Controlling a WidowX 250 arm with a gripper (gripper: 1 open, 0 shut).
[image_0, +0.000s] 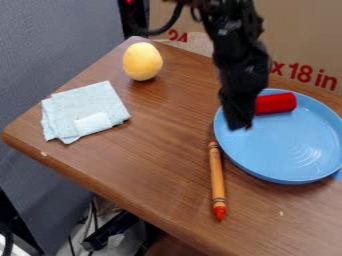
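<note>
My black gripper (238, 112) is over the upper left of the blue plate (281, 150), beside a red cylinder (275, 102) that lies on the plate's back part. The fingers are dark and blurred, so whether they are open or shut, or hold anything, is unclear. An orange crayon (217, 182) with a red tip lies left of the plate. A yellow egg-shaped object (142, 61) sits at the back left, and a folded pale cloth (83, 113) lies at the left.
The wooden table (140, 165) is clear in the middle. A cardboard box (307, 55) stands behind it. The table's left edge drops to a grey surface and some cables.
</note>
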